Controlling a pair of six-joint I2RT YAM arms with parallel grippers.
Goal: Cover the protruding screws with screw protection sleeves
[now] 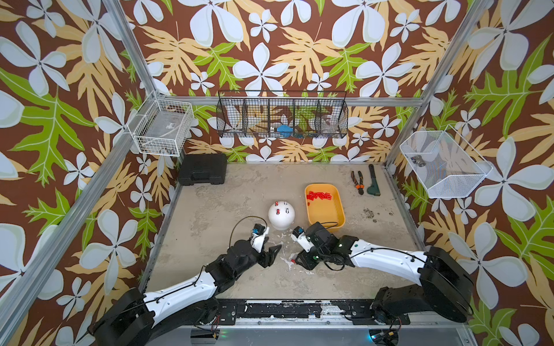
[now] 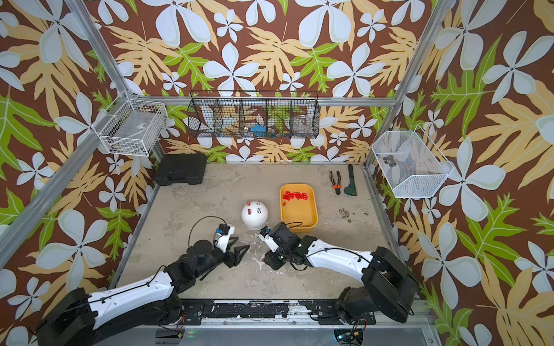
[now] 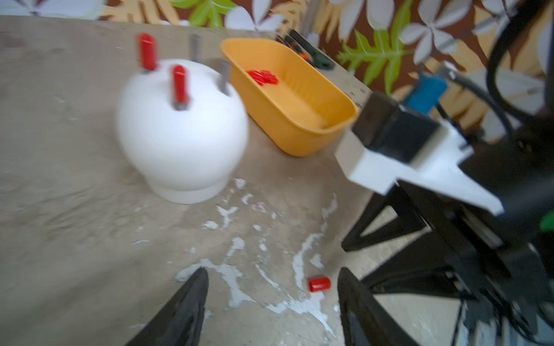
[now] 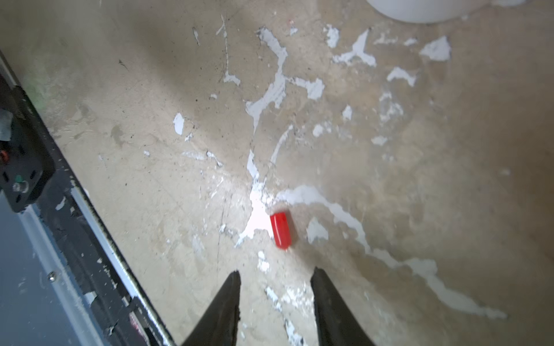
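Note:
A loose red sleeve point(image 4: 281, 230) lies on the table, just beyond the fingertips of my right gripper. That gripper stands open and empty. My left gripper is open too, with table and the loose red sleeve showing beyond, between its fingers. The white dome point(image 3: 183, 129) stands behind both grippers with several upright screws. Two screws at its left carry red sleeves point(image 3: 180, 84); two at its right are bare grey screws point(image 3: 224, 77). More red sleeves point(image 1: 319, 195) lie in the orange bin point(image 1: 340, 219), right of the dome.
Pliers point(image 1: 357, 182) and a dark green tool point(image 1: 373, 181) lie at the back right. A black case point(image 1: 202, 169) sits back left. The two arms face each other closely in front of the dome. Left of the dome, the table is clear.

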